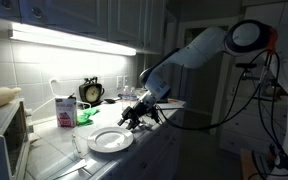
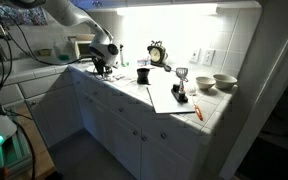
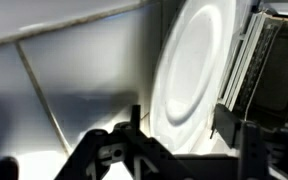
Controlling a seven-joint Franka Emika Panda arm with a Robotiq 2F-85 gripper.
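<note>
A white round plate [image 1: 110, 139] lies on the counter near its front edge. My gripper [image 1: 131, 124] is low at the plate's right end. From the wrist, the plate [image 3: 189, 75] stretches away from the gripper, and its near end shows between the two dark fingers. Those fingers stand apart, so the gripper is at least partly open. Whether either finger touches the rim cannot be made out. In exterior view 2 the gripper [image 2: 105, 73] is small and dark, and the plate is hard to make out there.
A toaster oven [image 1: 16, 135] stands left of the plate. Behind it are a red-and-white box [image 1: 66, 111], a green cloth [image 1: 86, 116] and a black clock [image 1: 91, 91]. Farther along the counter are a dark pot [image 2: 143, 75], a white board [image 2: 168, 99], utensils and bowls [image 2: 225, 81].
</note>
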